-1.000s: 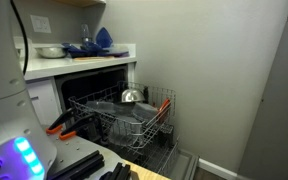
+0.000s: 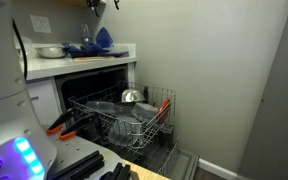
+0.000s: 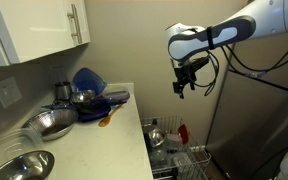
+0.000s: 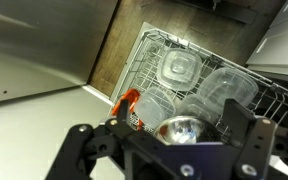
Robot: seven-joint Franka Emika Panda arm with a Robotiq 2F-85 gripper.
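Observation:
My gripper (image 3: 187,90) hangs in the air above the dishwasher rack (image 3: 172,124), pointing down. In the wrist view its two dark fingers stand wide apart at the lower edge, with nothing held. The rack below holds clear plastic containers (image 4: 180,67), a shiny metal bowl (image 4: 181,131) and an orange-red utensil (image 4: 127,104). That bowl (image 2: 132,96) sits toward the back of the rack in exterior view 1. Parts of the rack are hidden behind the gripper in the wrist view.
On the white counter (image 3: 104,150) stand metal bowls (image 3: 52,123), a wooden spoon (image 3: 111,115) and blue dishes (image 3: 88,82). A cabinet (image 3: 44,28) overhangs the left side. Bare wood floor (image 4: 134,30) shows beside the rack.

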